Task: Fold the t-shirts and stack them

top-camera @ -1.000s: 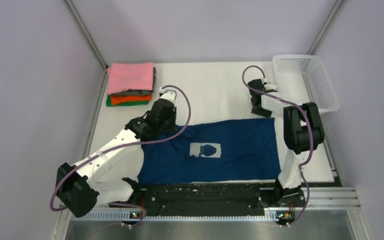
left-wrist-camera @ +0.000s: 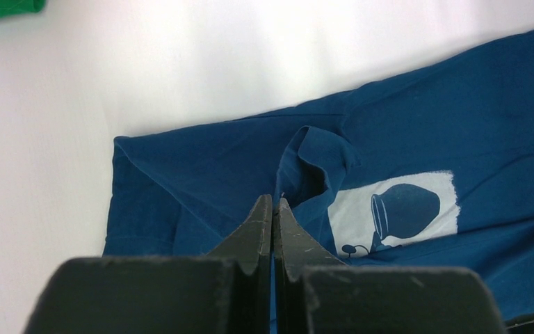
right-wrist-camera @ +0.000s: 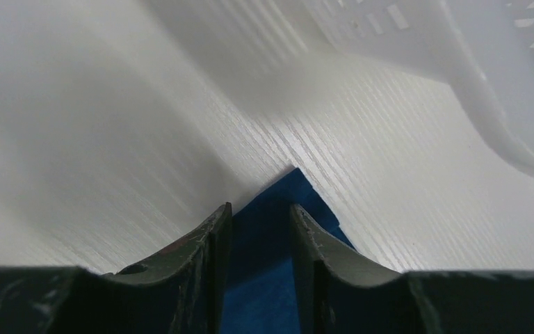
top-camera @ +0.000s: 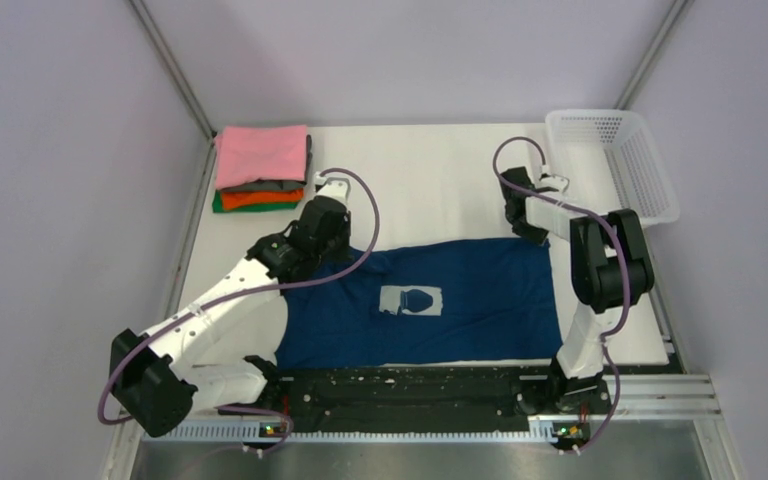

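Observation:
A navy t-shirt (top-camera: 470,300) with a white print (top-camera: 410,300) lies spread along the table's front, creased at its left part. My left gripper is shut over that left part, where a raised fold of the shirt meets its tips; whether cloth is between them is unclear. My right gripper is part open, its fingers either side of the shirt's back right corner (right-wrist-camera: 288,191), low on the cloth. In the top view a pile of folded shirts (top-camera: 260,155), pink on top, with grey, orange and green below, sits at the back left.
A white plastic basket (top-camera: 640,170) stands at the back right, close to my right gripper. The back middle of the white table (top-camera: 420,180) is clear.
My right gripper has moved slightly toward the front and right, down to the shirt's back right corner. The left arm is nearly unchanged.

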